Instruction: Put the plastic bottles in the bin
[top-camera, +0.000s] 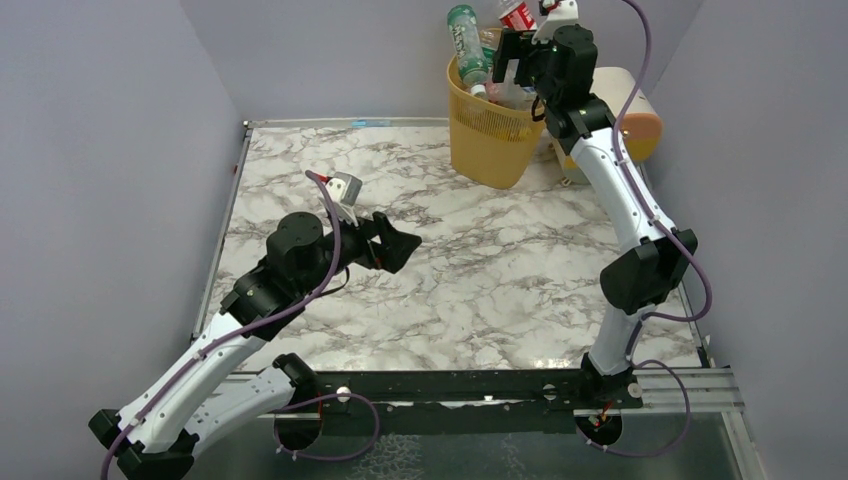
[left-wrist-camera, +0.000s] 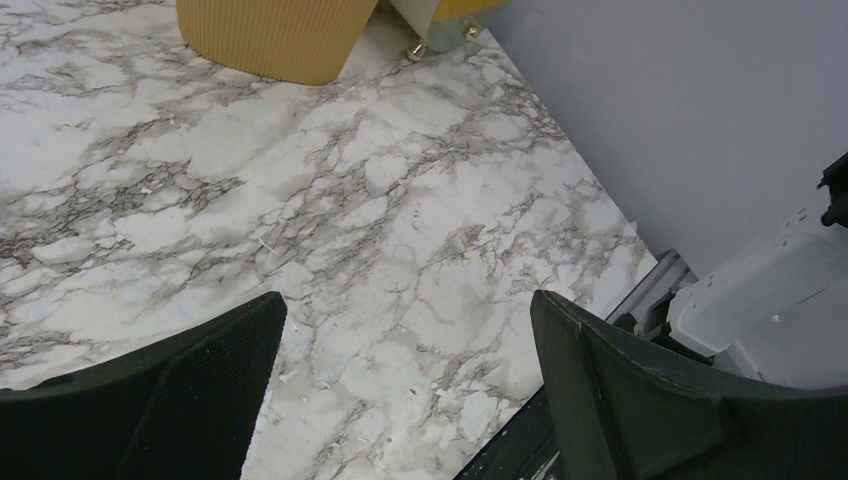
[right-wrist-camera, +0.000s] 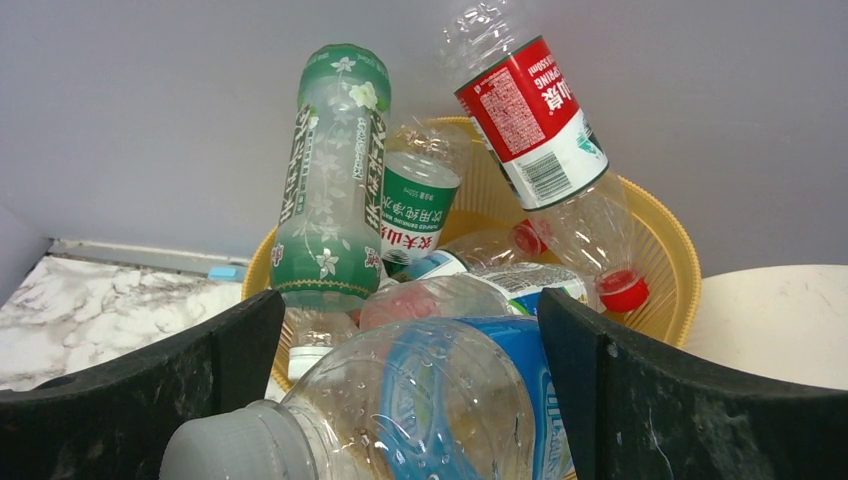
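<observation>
A yellow bin (top-camera: 495, 150) at the back right of the marble table holds several plastic bottles, among them a green bottle (right-wrist-camera: 330, 180), a red-labelled bottle (right-wrist-camera: 527, 125) and a large blue-labelled bottle (right-wrist-camera: 420, 400). My right gripper is over the bin, open, with the blue-labelled bottle just below and between its fingers in the right wrist view. My left gripper (top-camera: 390, 242) hangs open over the left-centre of the table, with only bare marble between its fingers in the left wrist view.
A beige and orange rounded object (top-camera: 635, 130) stands right of the bin, partly behind the right arm. The table's middle and front (top-camera: 480, 290) are bare. Grey walls enclose the table at the back and sides.
</observation>
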